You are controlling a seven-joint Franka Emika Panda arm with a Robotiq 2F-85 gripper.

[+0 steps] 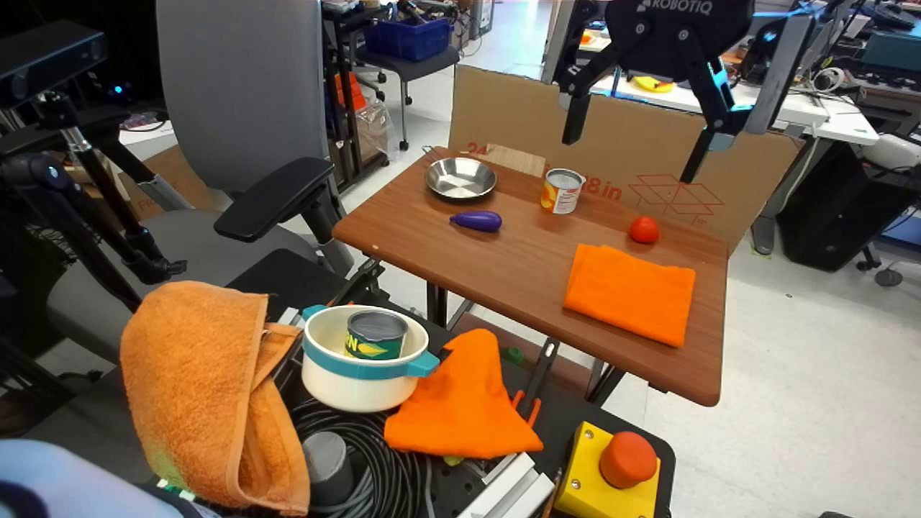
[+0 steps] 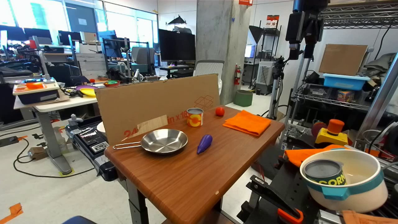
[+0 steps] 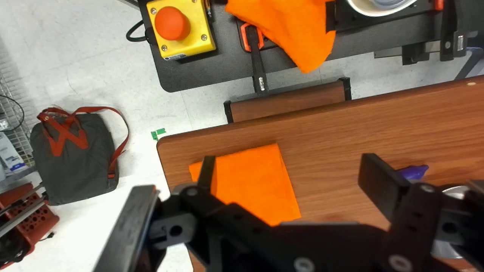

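Observation:
My gripper (image 1: 632, 154) hangs well above the wooden table (image 1: 518, 259), its fingers wide apart and nothing between them. On the table lie a folded orange cloth (image 1: 632, 293), a red tomato (image 1: 644, 229), a can with a peach label (image 2: 195, 117), a purple eggplant (image 2: 205, 143) and a steel pan (image 2: 164, 140). In the wrist view the cloth (image 3: 258, 186) is partly behind my left finger. There the eggplant (image 3: 413, 172) and the pan are mostly covered by the right finger. The tomato and can cannot be seen in that view.
An upright cardboard sheet (image 2: 160, 99) borders the table's back edge. Across a gap, a black cart carries a teal-and-white pot (image 1: 363, 388) with a corn can inside, another orange cloth (image 1: 470, 406) and a yellow stop-button box (image 1: 609, 475). The table's front middle is bare.

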